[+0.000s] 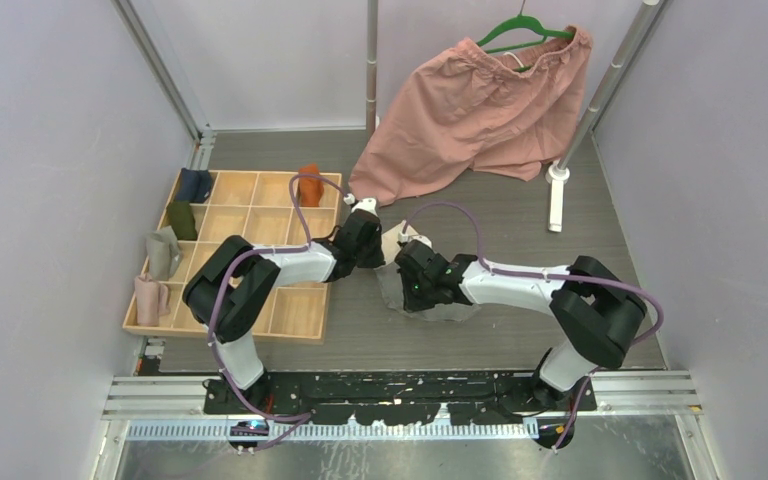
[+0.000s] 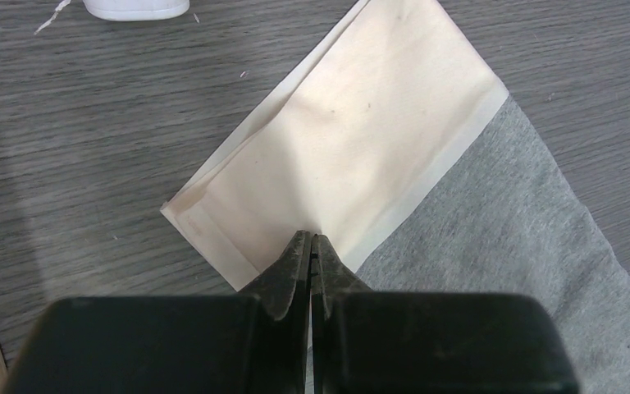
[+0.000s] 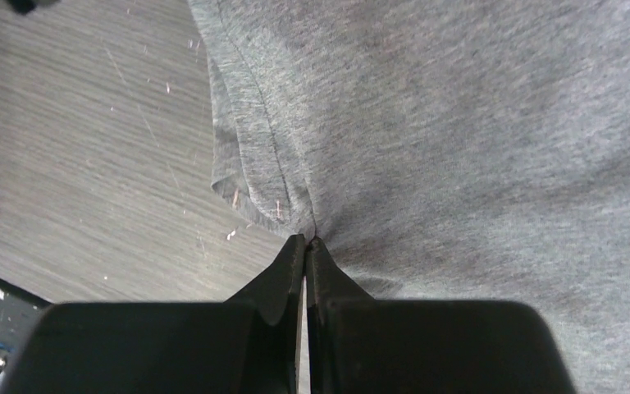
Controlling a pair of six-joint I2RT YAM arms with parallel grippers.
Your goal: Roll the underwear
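The grey underwear (image 1: 448, 313) lies flat on the table, partly hidden by both arms. Its cream band (image 2: 361, 139), folded double, fills the middle of the left wrist view and meets the grey cloth along a straight seam. My left gripper is shut over the band's near edge, and no cloth shows between its fingertips. In the right wrist view, my right gripper has its fingertips shut on the grey edge (image 3: 283, 176) of the underwear. Small creases run from that pinch.
A wooden divided box (image 1: 300, 312) stands at the left, with rolled cloths such as an orange one (image 1: 310, 188) in some compartments. Pink shorts (image 1: 480, 120) hang on a green hanger at the back. Table to the right of the underwear is bare.
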